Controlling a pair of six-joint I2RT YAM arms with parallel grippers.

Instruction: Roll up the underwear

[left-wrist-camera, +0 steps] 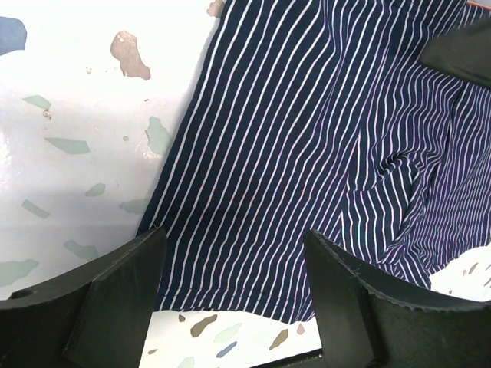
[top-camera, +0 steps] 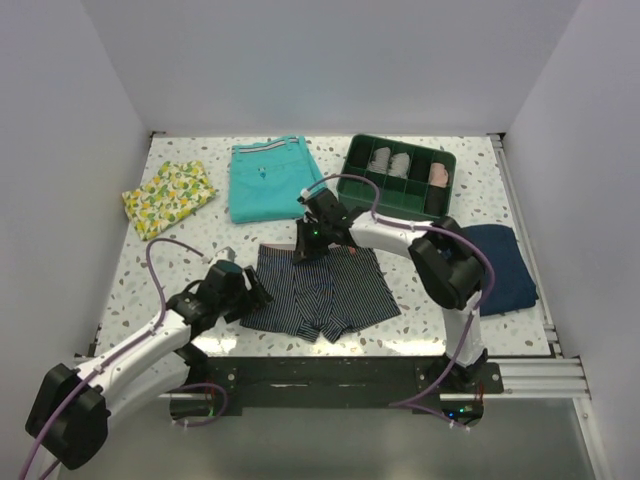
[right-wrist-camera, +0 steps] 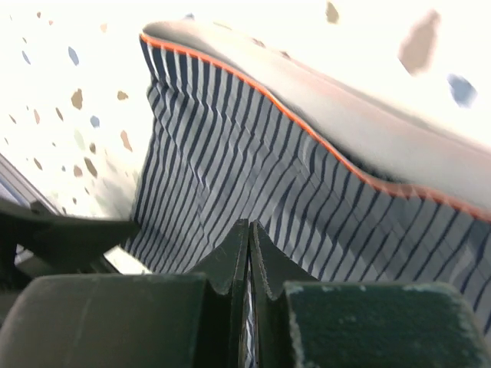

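Note:
The navy striped underwear (top-camera: 360, 295) lies spread flat on the speckled table, its two leg parts bunched toward the front edge. My left gripper (top-camera: 256, 288) is open over its left side; in the left wrist view the striped cloth (left-wrist-camera: 230, 192) shows between and beyond the fingers. My right gripper (top-camera: 305, 255) is shut above the waistband near the middle back. In the right wrist view its closed fingertips (right-wrist-camera: 249, 230) show over the cloth, with the orange-edged band (right-wrist-camera: 307, 130) ahead of them.
A teal garment (top-camera: 270, 190) lies at the back, a yellow patterned cloth (top-camera: 165, 200) at the back left, a navy cloth (top-camera: 500, 270) at the right. A green divided box (top-camera: 360, 190) with rolled items stands at the back right.

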